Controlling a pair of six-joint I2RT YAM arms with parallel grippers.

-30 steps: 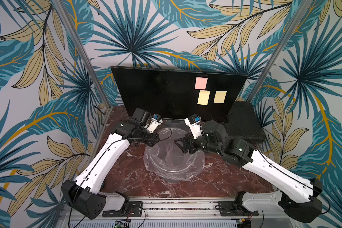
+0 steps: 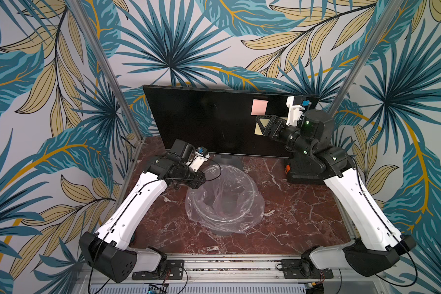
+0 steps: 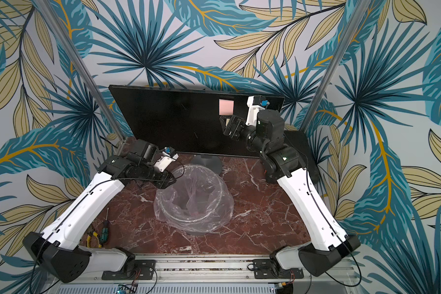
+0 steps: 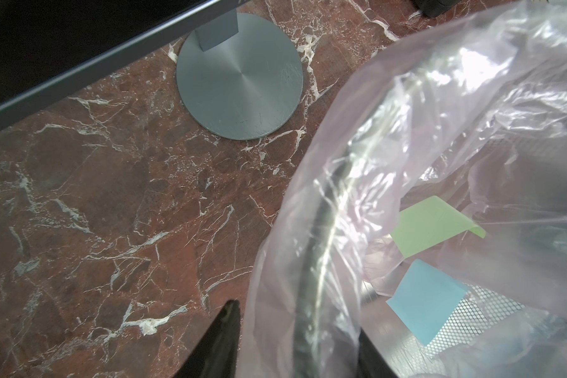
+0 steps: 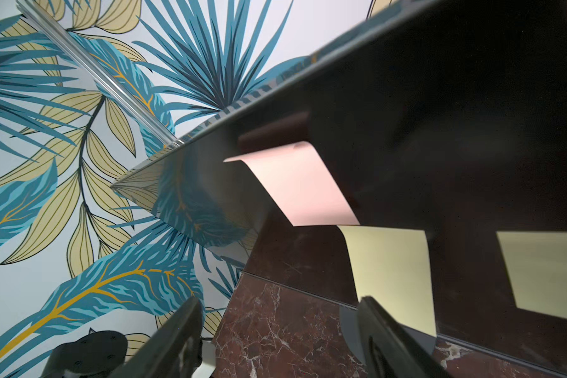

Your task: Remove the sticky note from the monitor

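On the black monitor (image 2: 205, 120) are a pink note (image 5: 299, 182) and two yellow notes (image 5: 387, 271) (image 5: 541, 267). My right gripper is open and raised before them, below the pink note in its wrist view, with nothing between its fingers. In the top views it partly hides the yellow notes. My left gripper stands open over the bin's bagged rim (image 4: 321, 226), low at the left. A green note (image 4: 431, 223) and a blue note (image 4: 425, 299) lie inside the bin.
The monitor's round stand (image 4: 239, 88) is behind the bin. A black object (image 3: 301, 152) sits at the back right. Tools (image 3: 104, 234) lie at the front left. Bare marble surrounds the bin.
My right arm has risen from over the bin toward the monitor's notes. My left arm has not visibly moved.
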